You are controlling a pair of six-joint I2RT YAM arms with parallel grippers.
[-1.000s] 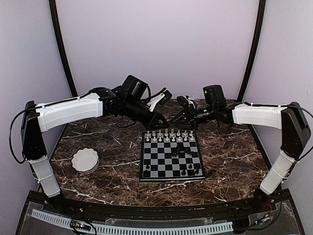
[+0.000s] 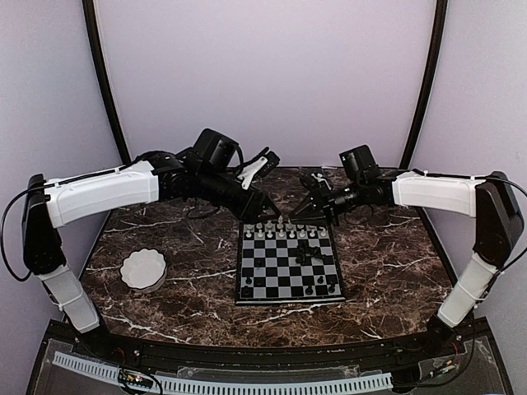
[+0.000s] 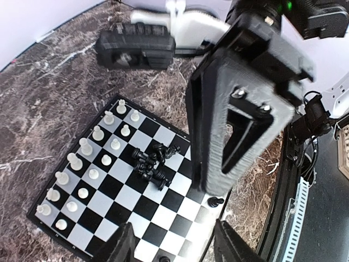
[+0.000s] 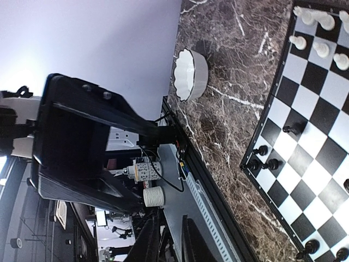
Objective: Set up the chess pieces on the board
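Observation:
The chessboard [image 2: 289, 283] carries white pieces [image 3: 85, 146] in two rows along its back edge. Black pieces [image 3: 150, 169] lie in a heap on the squares, and a few others [image 4: 271, 164] stand near the front corners. Above the back of the board, my left gripper [image 2: 262, 216] is open, its fingers at the bottom of its wrist view with nothing seen held between them. My right gripper [image 2: 300, 211] hangs close beside it; in its wrist view the fingertips show at the bottom, and how far apart they are is hard to tell.
A white scalloped bowl [image 2: 143, 267] sits on the marble table left of the board. The table [image 2: 379, 271] is bare right of the board. The two arms are close together over the board.
My left gripper has moved slightly left in the top view. My right gripper has shifted a little too. The board now has another black piece on its left part.

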